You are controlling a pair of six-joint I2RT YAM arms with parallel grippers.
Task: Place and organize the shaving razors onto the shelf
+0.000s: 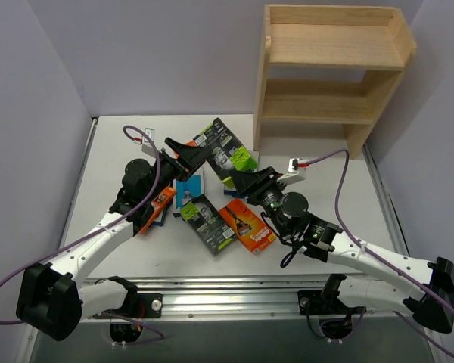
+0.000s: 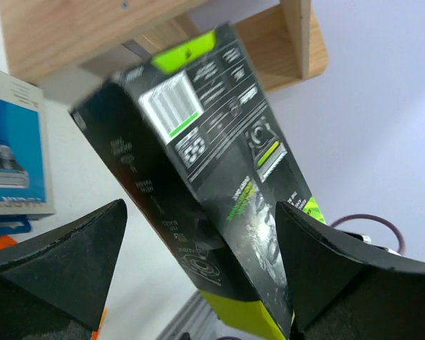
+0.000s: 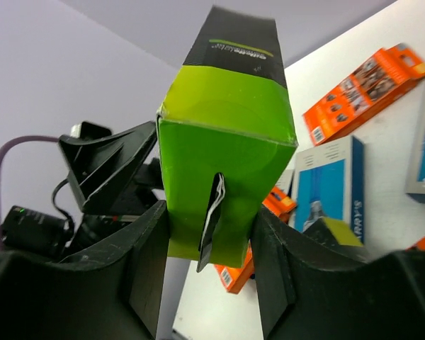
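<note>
A black and green razor box (image 1: 225, 151) is held raised and tilted in front of the shelf (image 1: 318, 98). Its green end (image 3: 219, 170) sits between the fingers of my right gripper (image 1: 244, 180), which is part open. My left gripper (image 1: 189, 149) is beside the box's left side, its fingers (image 2: 64, 265) spread wide. In the left wrist view a gap shows between the left finger and the box; contact at the right finger cannot be judged. On the table lie another black and green box (image 1: 208, 224), an orange box (image 1: 247, 225) and a blue box (image 1: 188, 189).
The wooden shelf stands at the back right with bare boards. More orange packaging (image 1: 159, 206) lies under the left arm, partly hidden. Table space (image 1: 333, 204) at the right is clear, and walls enclose the sides and back.
</note>
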